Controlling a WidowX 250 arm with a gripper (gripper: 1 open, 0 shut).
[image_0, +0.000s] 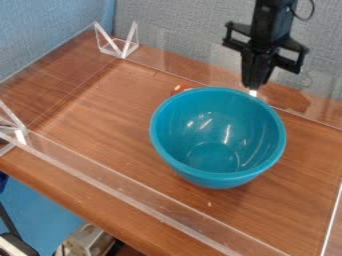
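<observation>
A large teal plastic bowl (218, 150) sits on the wooden table (94, 120), right of centre. My black gripper (251, 78) is raised above and behind the bowl's back rim, near the back wall. It looks shut, with nothing visible between its fingers. The bowl looks empty. A small reddish object (178, 88) lies just behind the bowl's back left, mostly too small to tell.
A clear barrier runs along the back and left of the table, with white brackets (116, 40) at the back left corner. The left half of the table is clear. Beyond the front left edge are blue floor and metal hardware.
</observation>
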